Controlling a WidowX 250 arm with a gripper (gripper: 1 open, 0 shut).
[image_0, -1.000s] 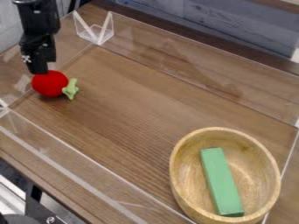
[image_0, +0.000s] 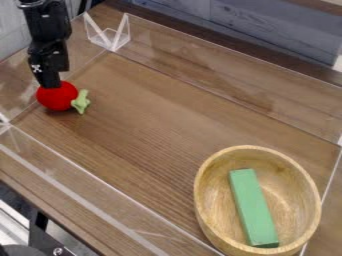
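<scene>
A red round object with a green top (image_0: 58, 97), like a toy vegetable, lies on the wooden table at the left. My gripper (image_0: 48, 72) is just above it, open, its black fingers pointing down toward it. At the lower right stands a round wooden bowl (image_0: 214, 195) with a green block (image_0: 251, 206) inside.
The middle and upper right of the table (image_0: 187, 90) are bare. A white bracket-like fixture (image_0: 112, 38) is at the top left beside the gripper. The table's left edge runs close by the red object.
My gripper has moved slightly down and right, closer over the red object. The bowl and block have stayed in place.
</scene>
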